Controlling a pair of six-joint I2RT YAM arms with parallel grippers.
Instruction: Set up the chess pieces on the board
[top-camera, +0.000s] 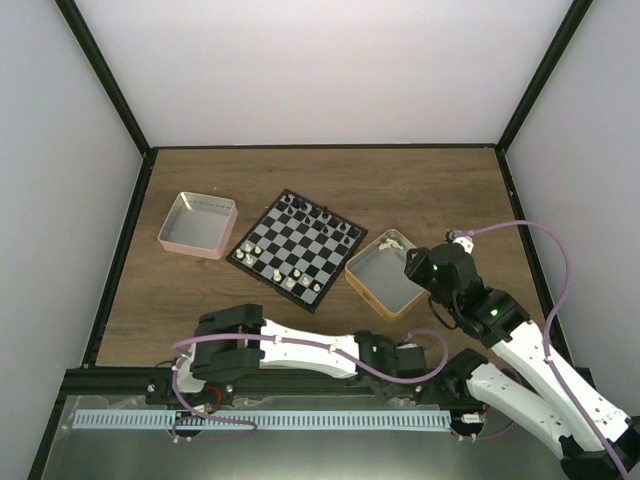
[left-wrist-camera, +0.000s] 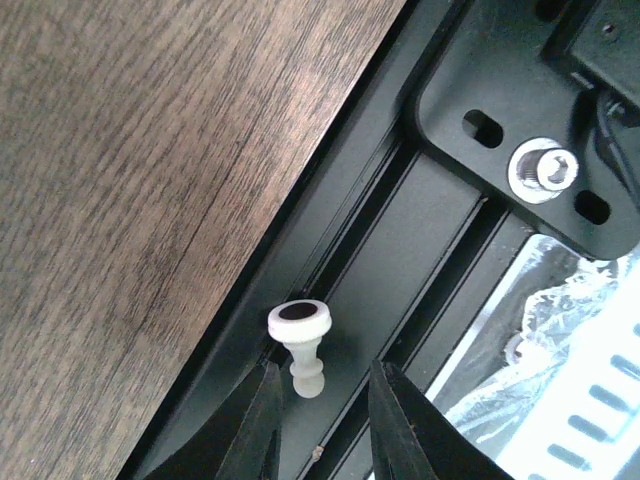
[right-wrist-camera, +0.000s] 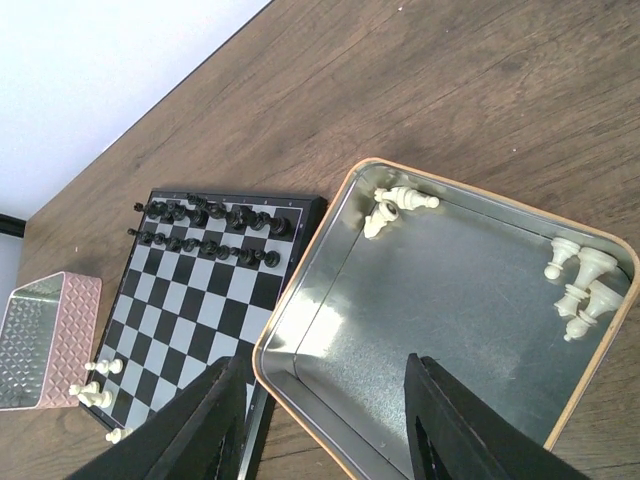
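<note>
In the left wrist view, a white chess piece lies tipped over on the black frame at the table edge, just beyond my open left gripper's fingertips. My right gripper hangs open, with nothing held, over the near side of the tan-rimmed box, which holds several white pieces lying in two corners. The chessboard has black pieces lined up at its far side and several white pieces at the opposite side.
A pink box sits left of the board. Bare wood shows behind the board and boxes. Walls enclose the table, and black rails run along its edges.
</note>
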